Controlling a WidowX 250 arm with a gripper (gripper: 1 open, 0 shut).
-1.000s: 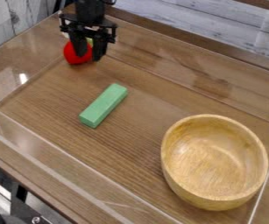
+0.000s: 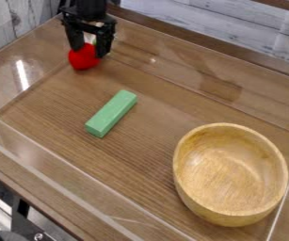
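Observation:
My gripper (image 2: pixel 88 34) is at the top left, open, its fingers around and just above a red round object (image 2: pixel 83 59). A small light object sits behind the red one, partly hidden by the gripper. A green bar-shaped block (image 2: pixel 111 114) lies diagonally in the middle left of the wooden table. A large yellow bowl (image 2: pixel 229 174) stands at the lower right.
The table's raised edge runs along the left and back. The centre and right rear of the table are clear.
The gripper is slightly further back and to the left of its position a second ago, lower down in the picture then. The block and bowl have not moved.

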